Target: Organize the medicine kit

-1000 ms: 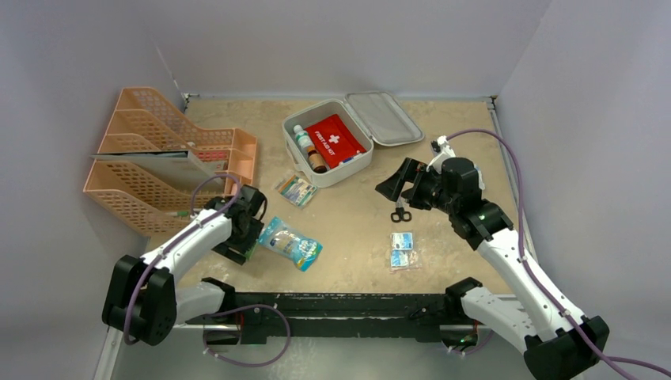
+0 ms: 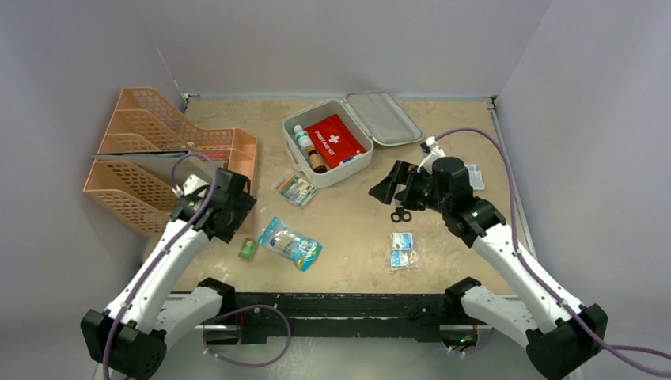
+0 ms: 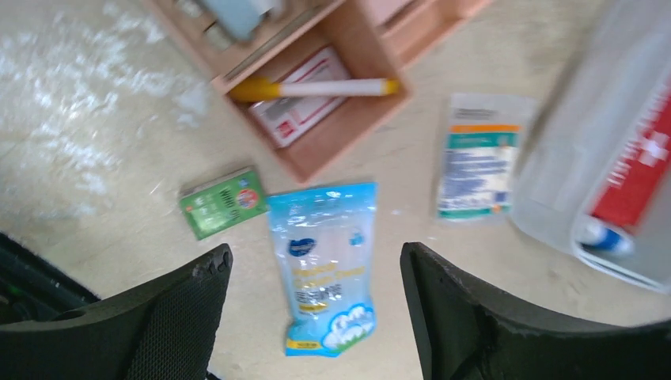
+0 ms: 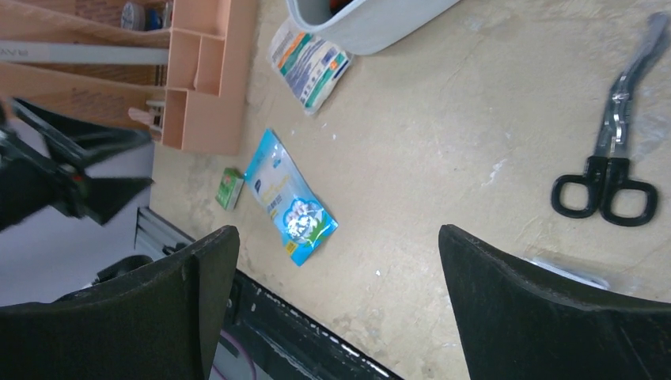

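Note:
The grey kit box (image 2: 291, 141) stands with its lid (image 2: 385, 119) folded back. In it lie a red first aid pouch (image 2: 335, 141), a white-capped bottle (image 2: 304, 139) and a brown bottle (image 2: 316, 162). Above the table by the orange organizer (image 2: 246, 150), my left gripper is part open and empty. Below it lie a small green box (image 3: 224, 203) and a blue pouch (image 3: 326, 269). A flat packet (image 2: 297, 191) rests beside the kit. My right gripper hangs open and empty near the black-handled scissors (image 2: 401, 214).
A clear bag with blue-white packets (image 2: 402, 251) lies at front right, and another white packet (image 2: 475, 176) is partly behind the right arm. In an organizer compartment sits a yellow-white marker (image 3: 332, 88). Bare table (image 2: 348, 237) lies at centre front.
My left gripper has moved back and left, away from the green box, which now shows uncovered on the table. The right arm has shifted slightly to the left.

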